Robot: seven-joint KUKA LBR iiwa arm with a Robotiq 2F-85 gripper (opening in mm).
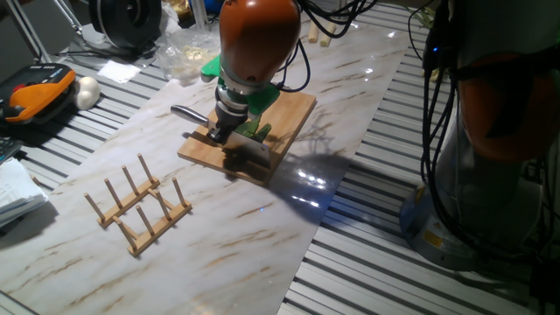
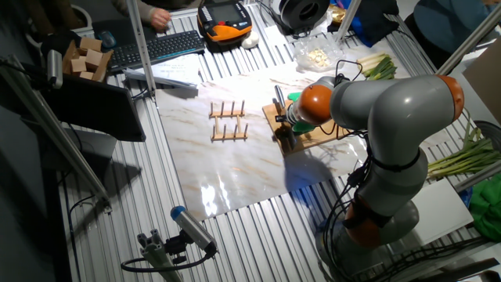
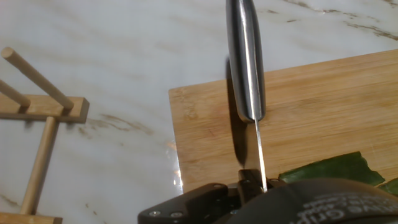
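Observation:
A cleaver-like knife with a steel handle [image 3: 247, 62] stands on edge over the wooden cutting board [image 3: 205, 124]. My gripper is shut on its blade just below the handle, with a black finger on either side. In exterior view 1 the knife's broad blade [image 1: 251, 152] reaches toward the board's front edge, and its handle [image 1: 189, 115] sticks out to the left. Dark green vegetable pieces [image 3: 333, 169] lie on the board to the right of the blade. The gripper's body hides the lower blade in the wrist view, so whether it touches the board cannot be told.
Left of the board stands a wooden peg rack [image 1: 144, 210] with empty upright pegs. Bare marble-patterned surface [image 1: 236, 236] lies around both. A clear plastic bag [image 1: 188, 57] is behind the board, and leafy green stalks [image 2: 380, 66] lie at the back.

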